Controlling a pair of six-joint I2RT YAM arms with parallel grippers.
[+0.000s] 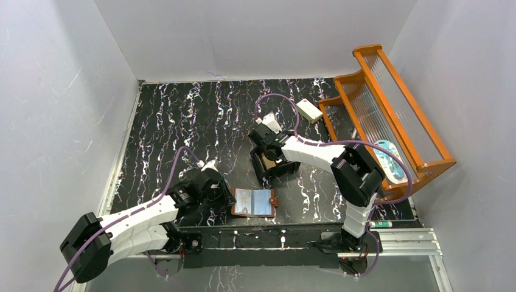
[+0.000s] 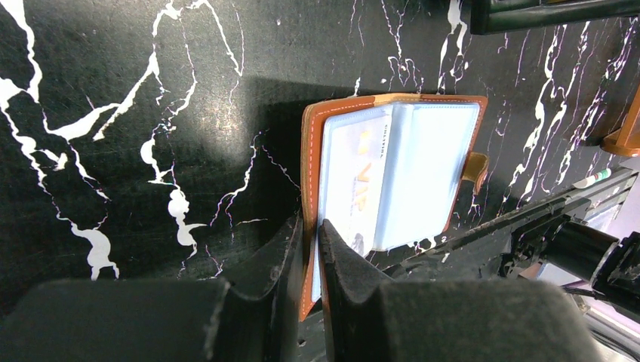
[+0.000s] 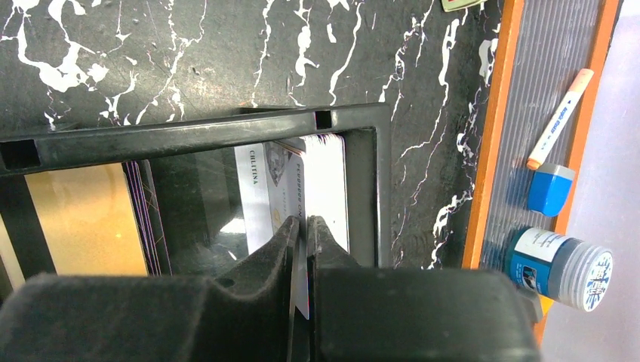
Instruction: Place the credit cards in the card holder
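The brown card holder point(image 2: 309, 166) lies spread out at the front of the table, showing its pale clear sleeves point(image 2: 426, 166). My left gripper has the holder's left edge between its narrow-set fingers. At mid-table, the black box point(image 3: 204, 134) holds a row of white cards point(image 3: 324, 181) with a grey and white card point(image 3: 256, 188) leaning at their left. Down inside the box, the tips of my right gripper are close together at these cards. A pale card edge shows in the slim gap between them; whether they press on it is unclear.
Yellow cards point(image 3: 87, 219) fill the box's other end. A small pale box point(image 1: 309, 111) sits behind the right arm. An orange-framed shelf point(image 1: 389, 103) stands along the right side, and the table's left and back are bare.
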